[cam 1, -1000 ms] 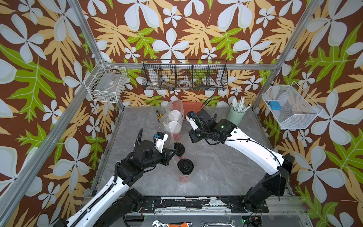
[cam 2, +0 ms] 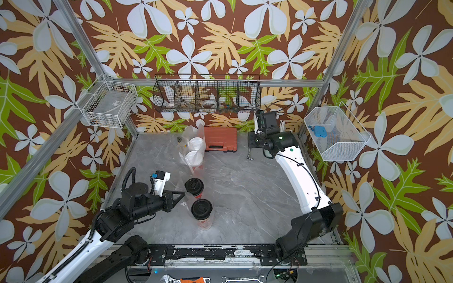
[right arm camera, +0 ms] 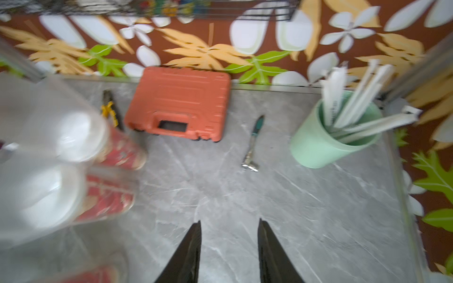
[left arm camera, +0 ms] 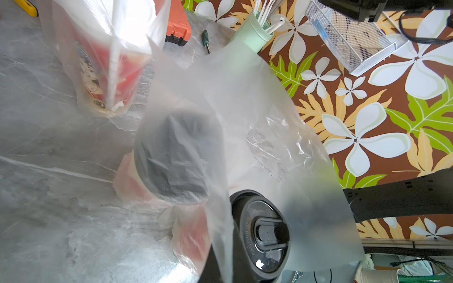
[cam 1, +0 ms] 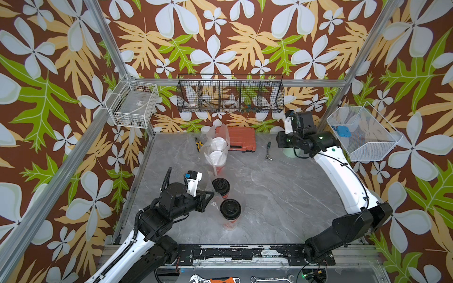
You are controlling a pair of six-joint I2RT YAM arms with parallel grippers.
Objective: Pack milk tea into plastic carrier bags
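Observation:
Two black-lidded cups stand one behind the other inside a clear plastic carrier bag (left arm camera: 264,146): the near cup (cam 1: 230,207) and the far cup (cam 1: 220,185). At their left, my left gripper (cam 1: 210,194) is shut; in the left wrist view, the bag's film runs down to its dark fingers (left arm camera: 211,271), pinched at the edge. One lid (left arm camera: 262,231) shows uncovered there, while film veils the other. Away at the back right, my right gripper is open with only bare tabletop between its fingers.
A second bag with white-lidded cups (cam 1: 216,146) stands behind. Along the back are an orange case (right arm camera: 179,101), pliers (right arm camera: 109,109), a small tool (right arm camera: 252,143) and a green straw holder (right arm camera: 325,136). The right half of the tabletop (cam 1: 292,202) is largely clear.
My right arm has swung right, away from the orange case to in front of the straw holder. My left gripper has shifted slightly left and towards the front. The cups have barely moved.

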